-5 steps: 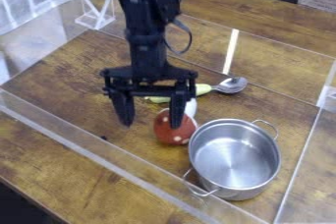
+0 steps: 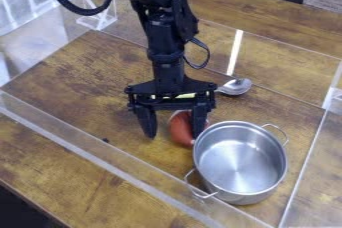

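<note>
My gripper (image 2: pixel 171 120) is low over the wooden table, fingers spread open, around the upper part of a red round object (image 2: pixel 182 130), which it partly hides. A silver pot (image 2: pixel 241 164) with wire handles stands just to the right of the red object. A pale green item (image 2: pixel 187 96) lies behind the gripper, mostly hidden by it, and a silver spoon (image 2: pixel 233 86) lies to the back right.
Clear plastic walls (image 2: pixel 80 132) edge the work area at left and front. The wooden table (image 2: pixel 74 72) is bare on the left. A white strip (image 2: pixel 235 50) lies behind the spoon.
The arm has moved slightly right and its gripper has come lower over the red object, hiding more of it and of the green item. The pot is unmoved.
</note>
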